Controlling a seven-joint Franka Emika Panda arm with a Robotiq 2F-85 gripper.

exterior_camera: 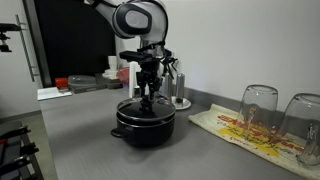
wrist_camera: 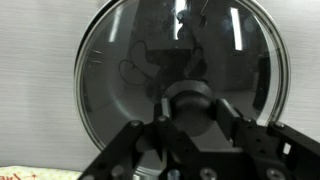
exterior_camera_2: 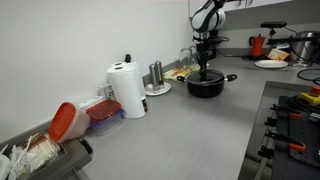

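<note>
The glass lid (exterior_camera: 130, 108) is at the top of the black pot (exterior_camera: 140, 135), roughly level. Whether its rim touches the pot all round cannot be told. My gripper (exterior_camera: 147, 100) comes down from above and is shut on the lid's black knob (wrist_camera: 190, 102). In the wrist view, the clear lid (wrist_camera: 125, 75) with its metal rim fills the middle, and the fingers (wrist_camera: 222, 115) reach the knob from both sides. From the other side, the pot (exterior_camera_2: 206, 89) stands on the table beneath my gripper (exterior_camera_2: 204, 69).
Two upturned glasses (exterior_camera: 258, 106) stand on a patterned towel (exterior_camera: 225, 124) at the right. A paper towel roll (exterior_camera_2: 125, 88) and metal shakers (exterior_camera_2: 157, 74) are near the wall. Grey table (exterior_camera: 85, 140) in front of the pot is clear.
</note>
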